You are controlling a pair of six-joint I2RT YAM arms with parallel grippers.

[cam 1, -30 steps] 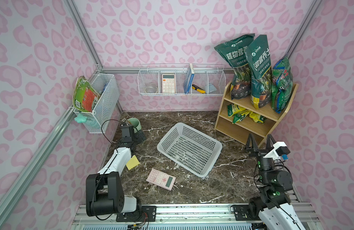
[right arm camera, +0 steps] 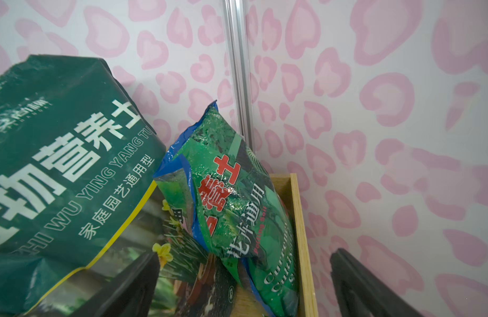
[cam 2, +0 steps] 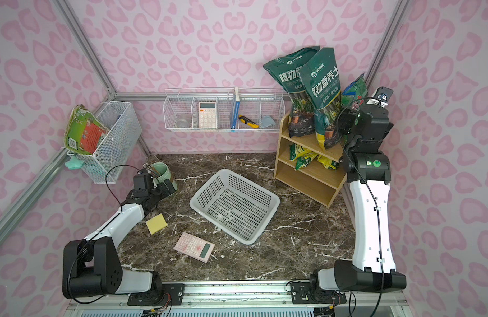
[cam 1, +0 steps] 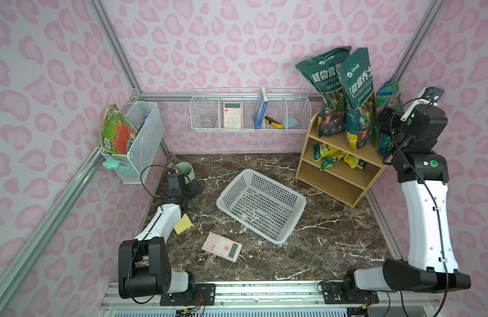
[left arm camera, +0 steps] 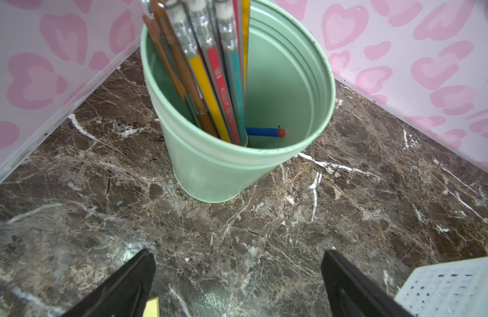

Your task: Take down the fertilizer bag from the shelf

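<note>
Two tall dark green bags, a rear one and a front one, stand on the wooden shelf's top board. To their right is a smaller shiny green bag with a blue edge, partly covered by my right arm in the top left view. My right gripper faces these bags, open and empty, its fingers spread wide; whether it touches any bag cannot be told. My left gripper is low on the left, open, in front of a green pencil cup.
Small yellow-green packets lie on the middle board. A grey basket occupies the middle of the table, with a pink calculator and yellow notes nearby. Wire baskets hang at the back and left. Front-right table is clear.
My right arm has risen from low in front of the shelf up to the small green bag's height at the right. The bags stand where they were. My left arm has stayed still.
</note>
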